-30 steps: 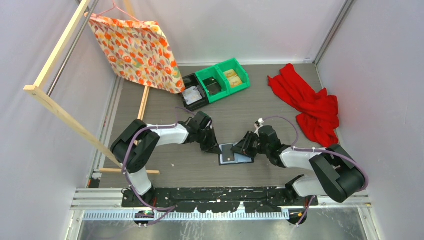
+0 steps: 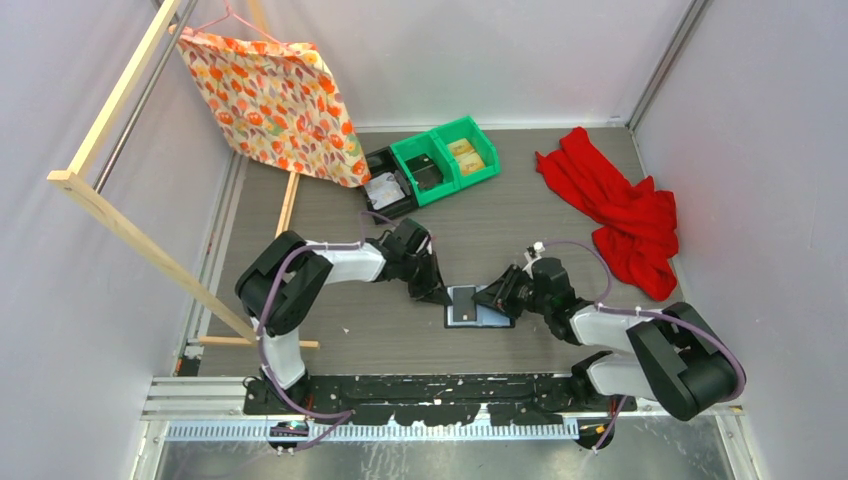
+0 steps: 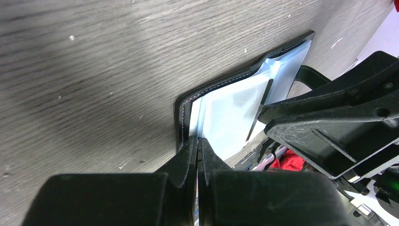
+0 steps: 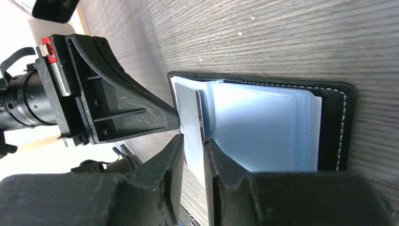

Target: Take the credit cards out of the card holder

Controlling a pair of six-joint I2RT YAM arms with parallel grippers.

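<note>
The card holder [image 2: 480, 322], black with pale translucent sleeves, lies spread open on the table. A dark grey card [image 2: 464, 303] shows on its left half; in the right wrist view that card [image 4: 189, 107] appears under a sleeve, seen at a steep slant. At the holder's left edge, my left gripper is shut, and nothing shows between its fingertips. From the right, my right gripper reaches over the sleeves beside the card's edge, its fingers a little apart. Whether those fingertips touch the sleeve is unclear.
Behind the holder stand green bins [image 2: 440, 160] and a black bin [image 2: 395, 208]. A red cloth [image 2: 620, 210] lies at the right. A patterned cloth [image 2: 275, 105] hangs from a wooden frame [image 2: 150, 245] at the left. Bare table surrounds the holder.
Over the last second the card holder has slid slightly to the right. Both grippers have shifted the same way, staying at it.
</note>
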